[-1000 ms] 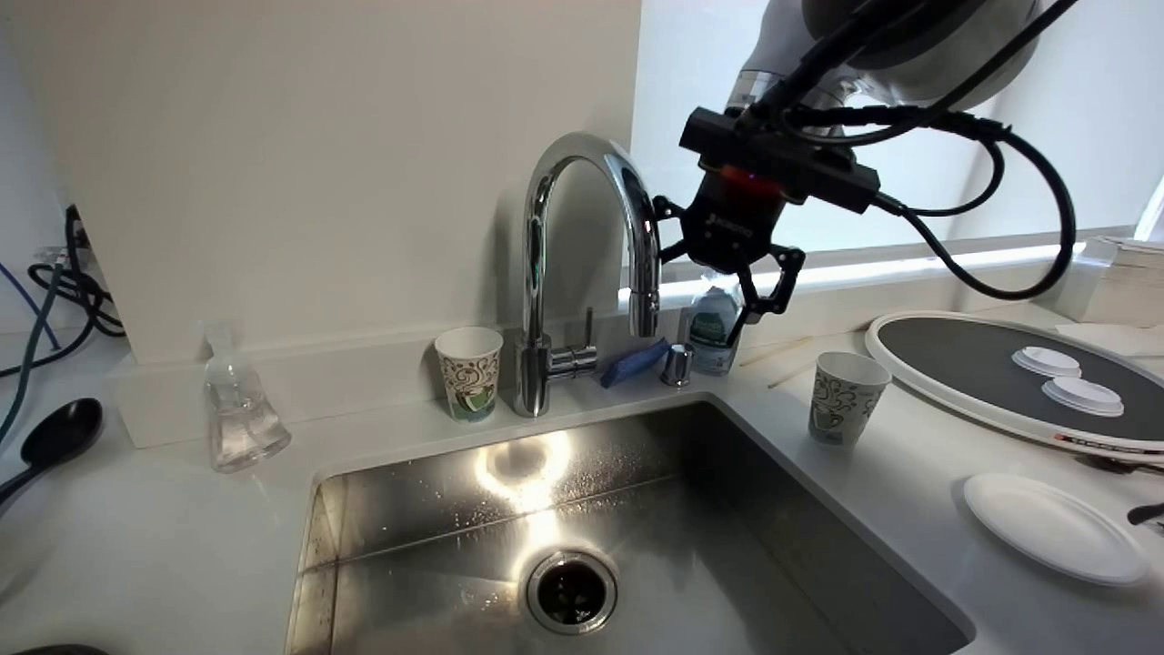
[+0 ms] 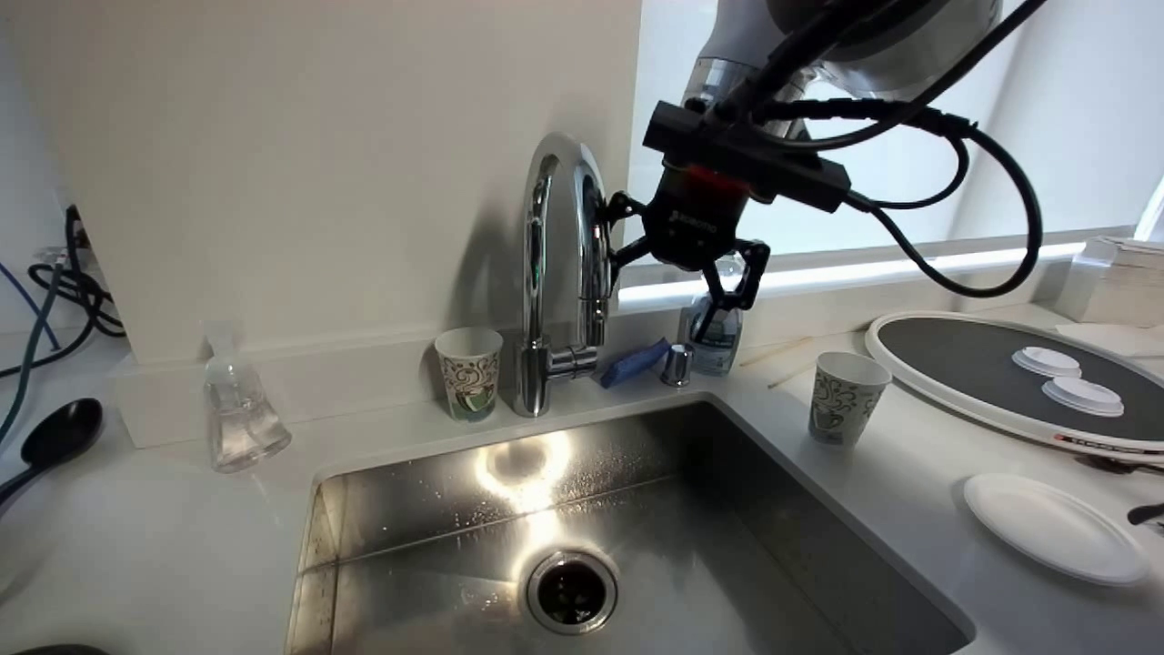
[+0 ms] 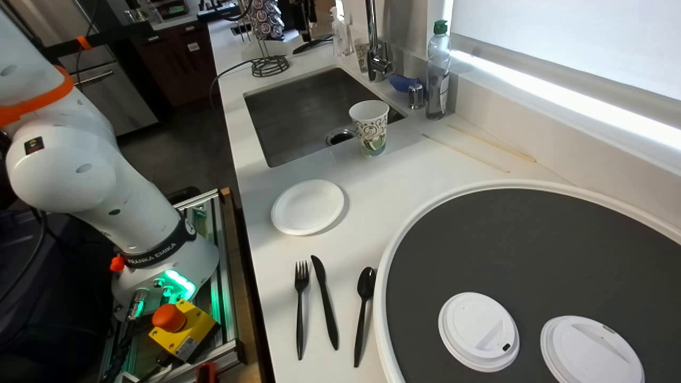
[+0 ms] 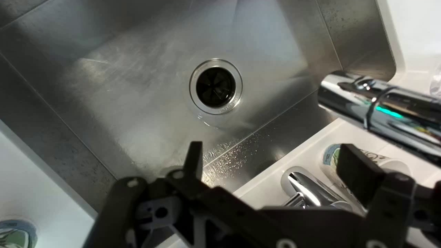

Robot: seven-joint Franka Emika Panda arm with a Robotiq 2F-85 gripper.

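Note:
The chrome faucet stands behind the sink, its arched spout close against my gripper in exterior view 1. My gripper's left finger sits right at the spout and is partly hidden behind it; they look to be touching. The other finger stands well apart to the right. In the wrist view the fingers of my gripper are open, with the faucet's base handle seen below through the gap. The spout's head reaches in from the right. Nothing is held.
The empty steel sink lies below. One paper cup stands left of the faucet, another cup on the right counter. A blue sponge, a soap bottle and a white plate are nearby.
My gripper and arm have shifted left in exterior view 1. The faucet's spout has swung left too, now covering the upright handle lever. Cups and plate have not moved.

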